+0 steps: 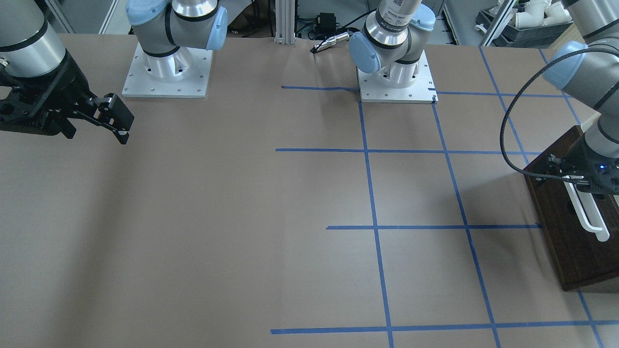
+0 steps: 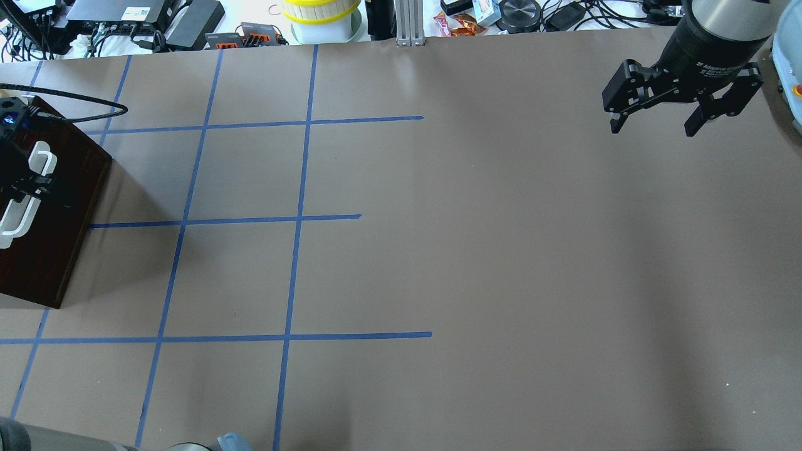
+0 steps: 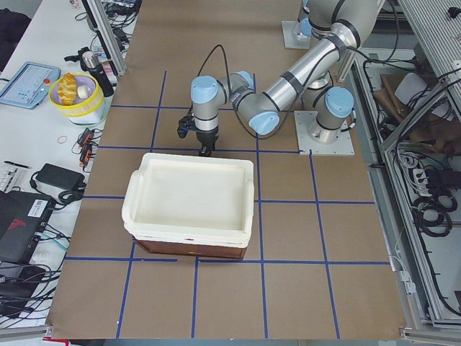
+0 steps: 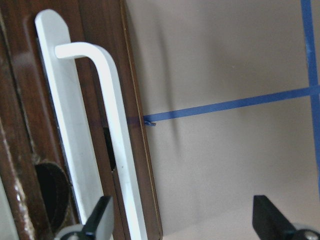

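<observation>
A dark wooden box (image 1: 551, 220) with a white bar handle (image 1: 586, 211) stands at the right in the front view and at the left in the top view. In the left view a white tray-like top (image 3: 189, 198) covers it. My gripper hangs over the handle side, its two fingers wide apart in the wrist view. One finger is beside the white handle, the other over bare table; nothing shows held between them. The handle runs lengthwise along the box beside a dark round opening (image 4: 50, 192).
A second arm's gripper (image 2: 677, 98) hangs over the table's far side, at left in the front view. The taped table middle (image 2: 481, 225) is clear. Cables and a yellow-white bucket (image 3: 75, 97) lie on a side bench beyond the table's edge.
</observation>
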